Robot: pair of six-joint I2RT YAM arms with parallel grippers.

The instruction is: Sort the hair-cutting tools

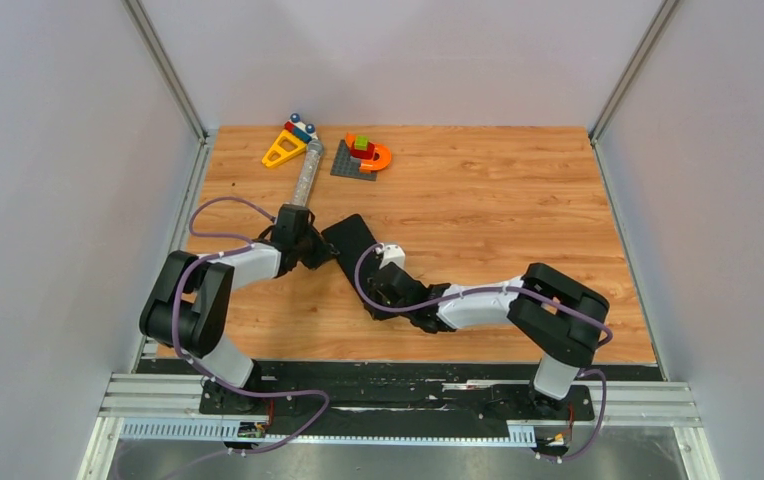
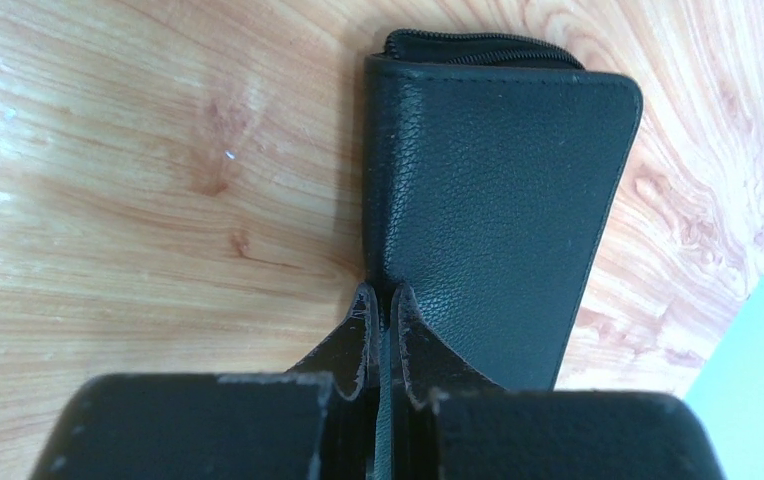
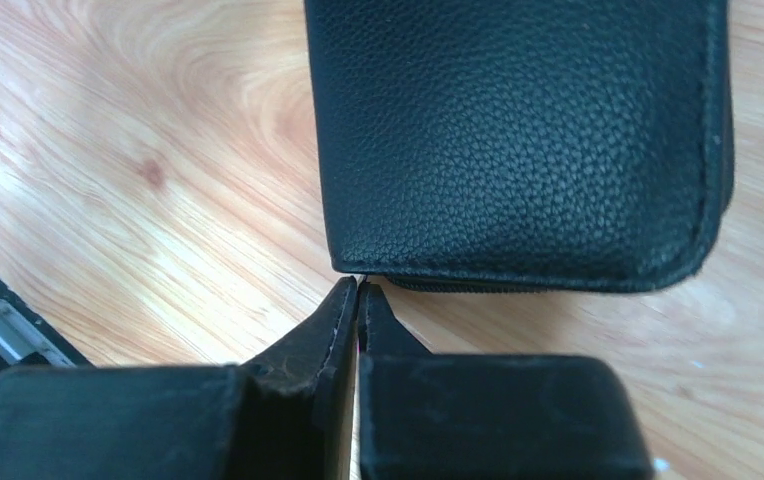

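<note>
A black zippered leather case [image 1: 351, 238] lies closed on the wooden table, partly hidden under my right arm in the top view; its grained cover fills much of both wrist views [image 2: 498, 180] [image 3: 518, 140]. My left gripper is shut at the case's long side edge, toward the upper end in the top view. My right gripper is shut at a lower corner of the cover, where the zip shows beneath. Whether either holds any of the thin edge is hard to tell.
At the back left lie a yellow toy piece [image 1: 278, 152], a silver bar [image 1: 308, 175] and a grey plate with colored bricks [image 1: 348, 170]. The right half of the table [image 1: 518, 200] is clear apart from my right arm. A metal rail borders the front edge.
</note>
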